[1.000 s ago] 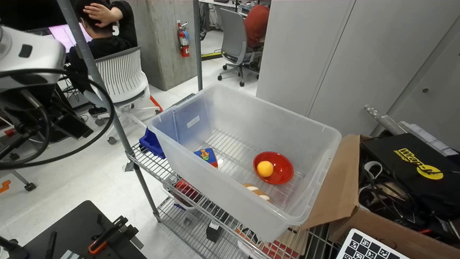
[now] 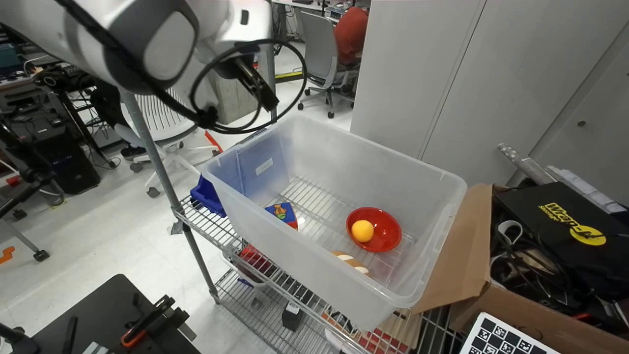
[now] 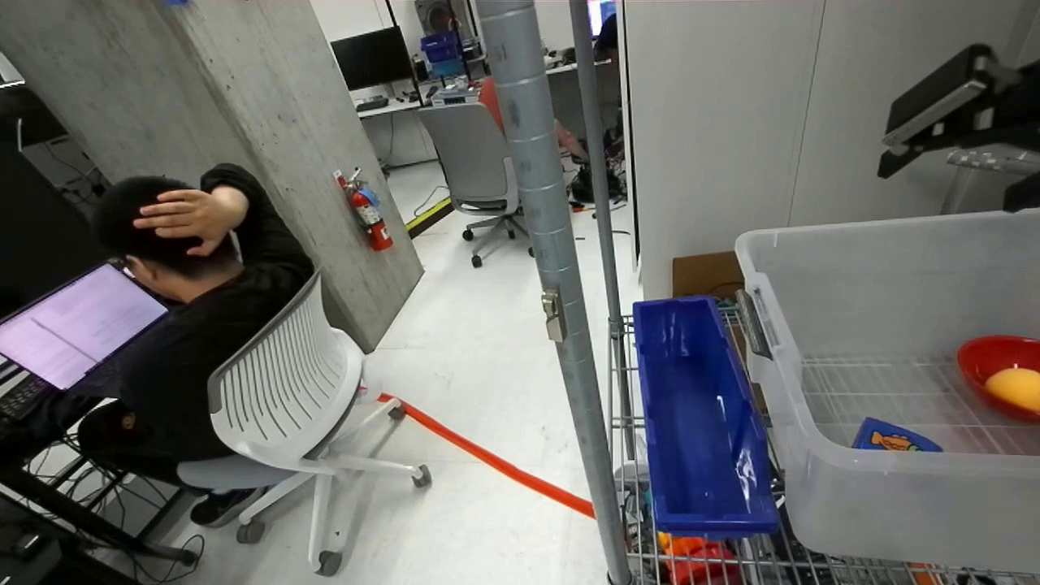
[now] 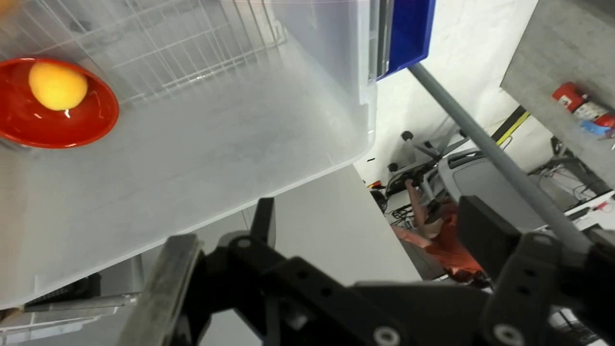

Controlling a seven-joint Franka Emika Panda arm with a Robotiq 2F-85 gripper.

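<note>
A clear plastic bin stands on the wire shelf. Inside it, a red bowl holds a round yellow-orange object. A blue block with a fish picture and a brown-and-white striped item also lie on the bin floor; the near wall partly hides the striped one. My gripper is open in the wrist view, its fingers wide apart with nothing between them. It is raised above the bin's far-left side in exterior view 1, clear of everything inside.
A blue tray sits beside the bin, near a grey upright post. To the right stands an open cardboard box with cables and a black case. Two seated people are in the background.
My arm has swung from the left edge rightward and upward in exterior view 1, bringing the gripper close to the bin. The bin's contents have stayed put.
</note>
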